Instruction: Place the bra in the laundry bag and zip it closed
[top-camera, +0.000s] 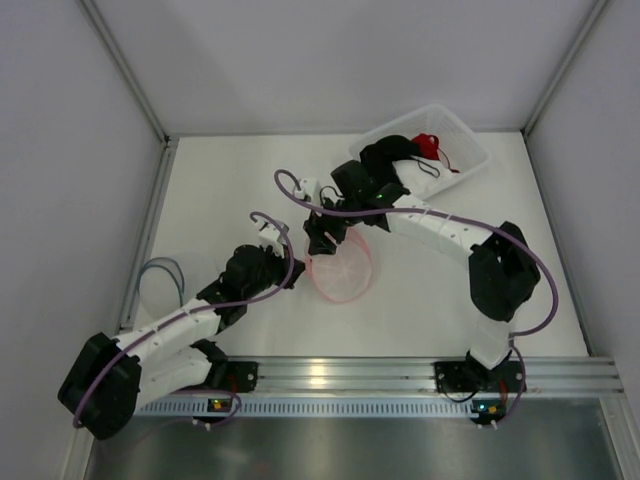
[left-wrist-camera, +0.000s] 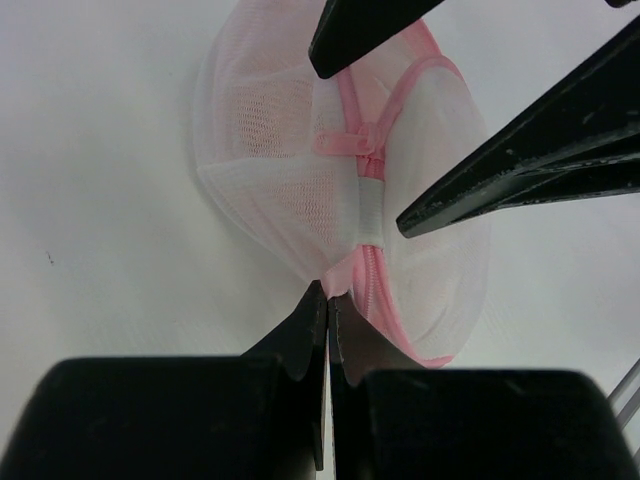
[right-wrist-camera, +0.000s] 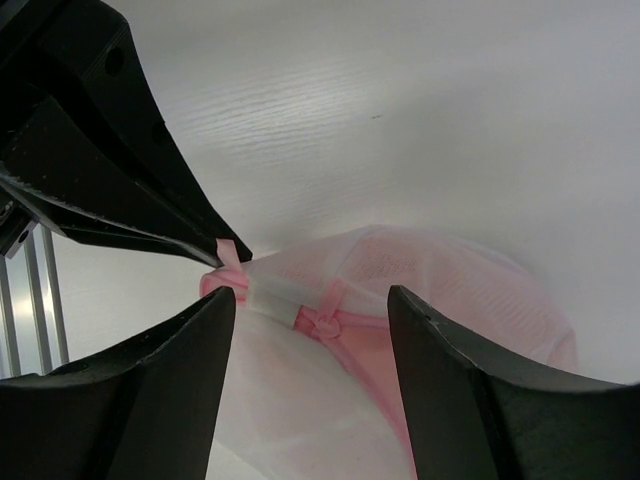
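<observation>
A white mesh laundry bag (top-camera: 343, 277) with pink trim lies at the table's middle. My left gripper is shut on a pinch of its pink edge at one end of the zip. In the left wrist view the pink zip pull (left-wrist-camera: 345, 143) lies across the zip, beyond a white band. My right gripper is open above the bag, its fingers (right-wrist-camera: 205, 335) either side of the zip; the pull shows in the gap, and contact cannot be judged. I cannot make out a bra inside the bag.
A white basket (top-camera: 478, 152) at the back right holds black, white and red cloth items. A pale item with a grey edge (top-camera: 160, 290) lies at the left, near the left arm. Table around the bag is clear.
</observation>
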